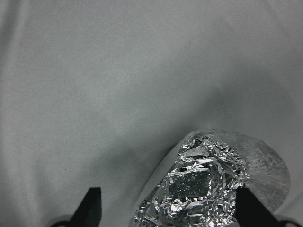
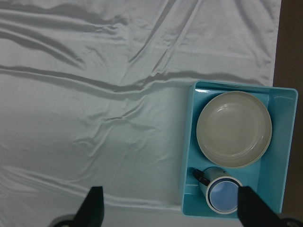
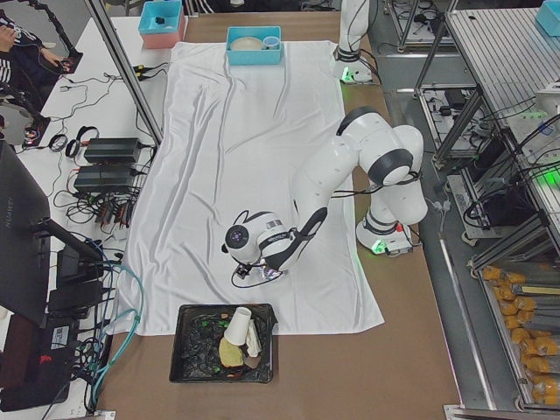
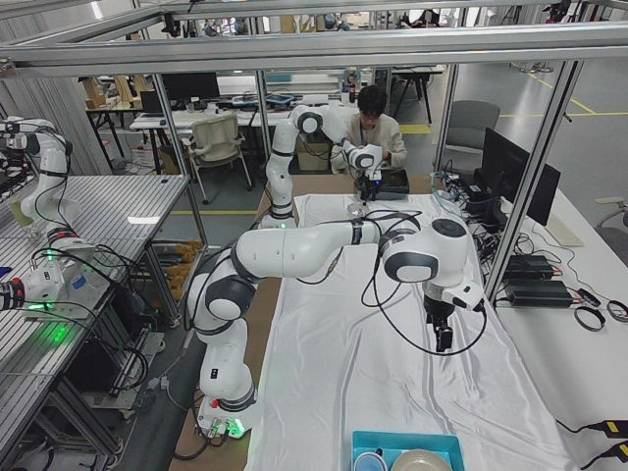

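A crumpled silver foil piece (image 1: 189,184), resting on a paler translucent base, lies on the white cloth (image 3: 245,131). My left gripper (image 3: 248,271) is low over it, partly hiding it in the camera left view; in the left wrist view its fingers stand wide either side, with no grip visible. My right gripper (image 4: 440,332) hangs above the cloth, open in the right wrist view, near the blue bin (image 2: 188,142) holding a grey plate (image 2: 234,127) and a mug (image 2: 222,194).
A black tray (image 3: 188,341) with a white cup (image 3: 239,325), a yellow item (image 3: 230,353) and other scraps sits just beyond the cloth's near edge. Cables and a monitor (image 3: 26,254) line the left side. Much of the cloth is bare.
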